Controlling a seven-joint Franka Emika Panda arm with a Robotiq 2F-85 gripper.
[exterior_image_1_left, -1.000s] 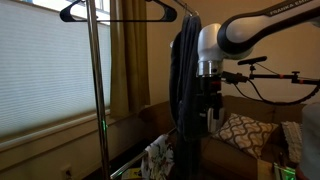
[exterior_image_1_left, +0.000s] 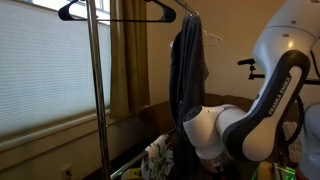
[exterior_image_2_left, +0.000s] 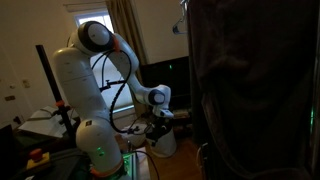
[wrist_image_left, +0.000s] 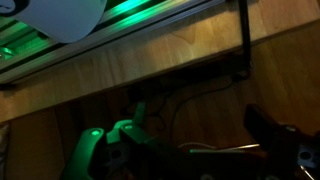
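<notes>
In the wrist view my gripper is open, its two dark fingers wide apart. Nothing shows between them except dim wooden floor and a thin cable. Exterior view 1 has the arm (exterior_image_1_left: 258, 130) bent low at the right, beside dark clothes (exterior_image_1_left: 188, 80) hanging from the rack; the fingers are lost in shadow there. A black hanger (exterior_image_1_left: 117, 12) hangs empty on the rack's rail, and a pale hanger (exterior_image_1_left: 211, 39) is behind the clothes. From exterior view 2, the arm's hand (exterior_image_2_left: 155, 97) points down near the floor, left of a large dark cloth (exterior_image_2_left: 255, 80).
The rack's metal post (exterior_image_1_left: 98, 90) stands upright before the window blind (exterior_image_1_left: 45, 75). A patterned cloth (exterior_image_1_left: 158, 158) lies low by the clothes. In the wrist view, a metal rail with green light (wrist_image_left: 130, 28) and a black post (wrist_image_left: 243, 40) border the floor.
The arm has come down beside the hanging clothes, its hand dropping from rack height to near the bottom of exterior view 1. Clothes and hangers look unmoved.
</notes>
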